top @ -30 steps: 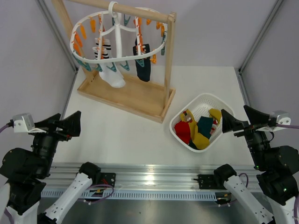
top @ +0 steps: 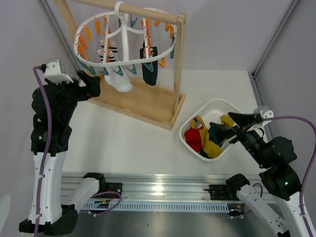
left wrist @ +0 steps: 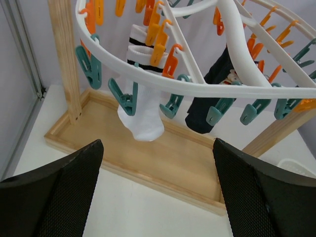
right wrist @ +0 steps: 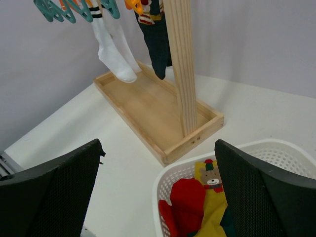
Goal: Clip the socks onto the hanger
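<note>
A round white hanger (top: 124,64) with orange and teal clips hangs from a wooden stand. Two white striped socks (left wrist: 142,116) and two dark patterned socks (right wrist: 155,42) hang from it. My left gripper (top: 88,84) is open, raised left of the hanger, facing the clips and empty. My right gripper (top: 227,124) is open above the white basket (top: 194,157), which holds a red sock (right wrist: 187,202), a yellow sock with a bear (right wrist: 212,217) and dark green items.
The stand's wooden base (top: 133,113) sits at the back of the table (top: 113,148). The white table surface is clear in the front middle and left. Metal rails run along the front edge.
My left gripper has risen from the front left toward the hanger's left side. My right gripper has moved left over the basket, staying open.
</note>
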